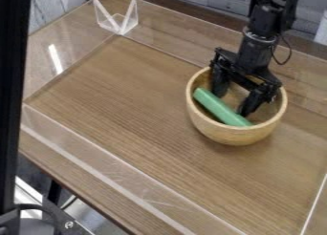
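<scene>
A round wooden bowl (230,133) holds a long green cylinder (217,107), lying diagonally near its left side. My black gripper (246,87) reaches down into the bowl from the back, open, with its fingers partly hidden by the bowl's rim and by each other. Whether it touches the green cylinder is hard to tell.
The wooden table (115,115) is clear to the left and front of the bowl. A small white wire-like object (115,17) sits at the back left. Dark cables and parts lie at the bottom left edge.
</scene>
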